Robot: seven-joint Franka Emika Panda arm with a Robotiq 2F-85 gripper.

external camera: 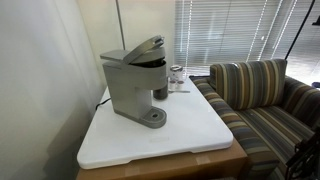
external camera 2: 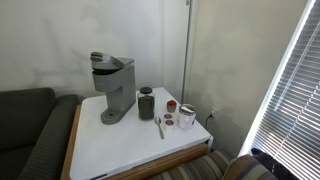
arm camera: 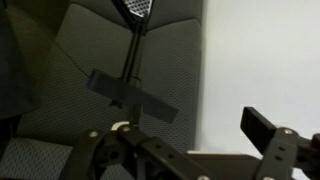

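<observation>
My gripper stands open in the wrist view, its dark fingers wide apart and nothing between them. Exterior view 1 shows part of it at the lower right edge. A grey coffee maker (external camera: 133,92) is upright on the white table (external camera: 110,140), its lid (external camera: 145,47) tilted up. Beside it in exterior view 2 is a dark lidded jar (external camera 2: 146,104). A spoon (external camera 2: 159,127), small brown discs (external camera 2: 169,119), a small red-topped item (external camera 2: 171,105) and a clear glass jar (external camera 2: 186,117) lie or stand further right.
The front of the table is bare. A striped armchair (external camera: 255,95) adjoins its right side in exterior view 1. In the wrist view, a grey sofa (arm camera: 172,75) with a dark stand in front lies left of the white surface (arm camera: 250,70).
</observation>
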